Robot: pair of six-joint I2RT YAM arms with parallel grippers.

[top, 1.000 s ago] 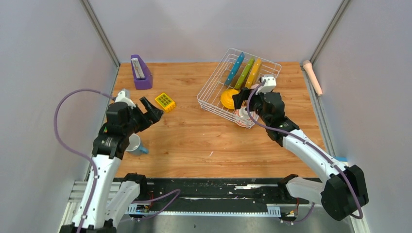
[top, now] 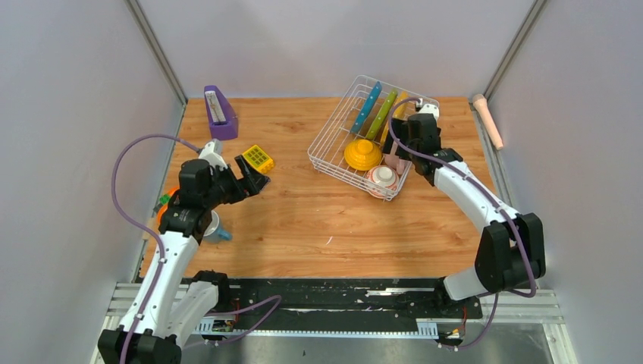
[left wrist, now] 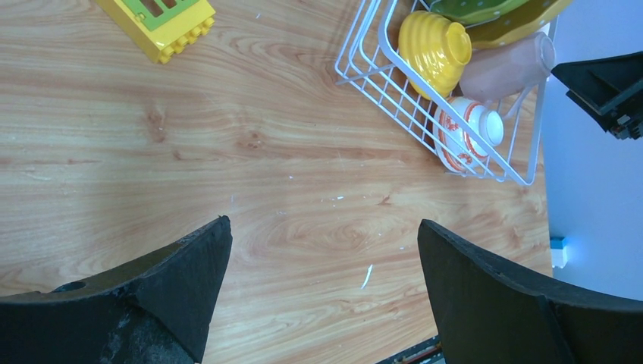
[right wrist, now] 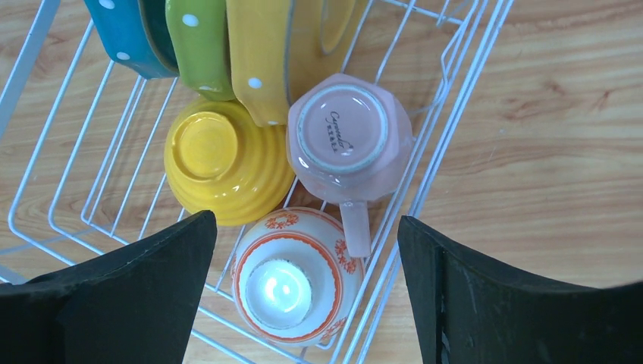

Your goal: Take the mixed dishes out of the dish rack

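The white wire dish rack (top: 324,160) holds a blue dish (top: 366,108), a green dish (top: 381,115) and a yellow dish (right wrist: 260,57) standing on edge. In front of them are a yellow bowl (right wrist: 203,144), a pink mug (right wrist: 341,129) upside down with its handle toward me, and a white bowl with red patterns (right wrist: 278,293). My right gripper hangs open over this front part of the rack, nothing held between its fingers. Well left of the rack, my left gripper (top: 252,174) stands open and empty above bare wood.
A yellow block piece (top: 258,158) lies just beyond the left gripper, and a purple metronome-like object (top: 220,114) stands behind it. Beside the left arm is a blue-white mug (top: 215,229). Table space (top: 341,235) in the middle is clear.
My right gripper has moved toward the back of the rack, uncovering the white bowl and part of the yellow one. The left gripper has shifted slightly right. The dishes look unmoved.
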